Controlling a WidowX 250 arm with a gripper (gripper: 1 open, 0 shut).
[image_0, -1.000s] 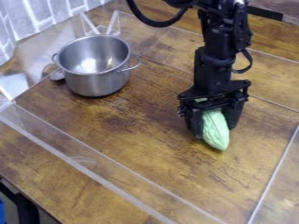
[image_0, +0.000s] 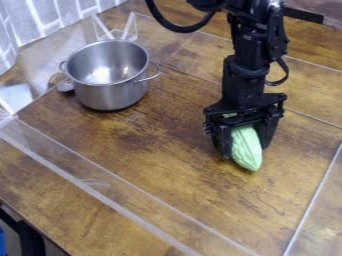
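A pale green elongated object (image_0: 246, 152), looking like a vegetable or toy, lies on the wooden table at the right of centre. The black gripper (image_0: 245, 124) is lowered over it from above, its fingers around the object's upper part. Whether the fingers are closed on it is hard to tell, as the dark parts overlap.
A steel pot (image_0: 106, 76) with side handles stands at the upper left, near clear plastic at the table's edge. The wooden table (image_0: 127, 180) is bare in the middle and lower left.
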